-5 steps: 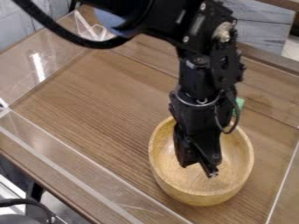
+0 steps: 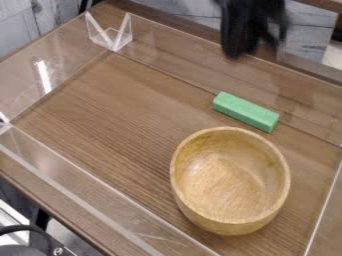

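Note:
A round wooden bowl (image 2: 230, 204) stands empty at the lower right of the camera view. Above it a green rectangular block (image 2: 246, 112) lies on the wooden table (image 2: 107, 130). The dark gripper (image 2: 251, 40) is a blurred shape at the top edge, mostly out of frame, up and away from both bowl and block; whether it is open or shut cannot be seen.
A small clear plastic object (image 2: 111, 32) sits at the back left. Low rims edge the table on several sides. The left and middle of the table are otherwise bare.
The gripper has risen from over the bowl to the top edge of the view, uncovering the bowl and the green block.

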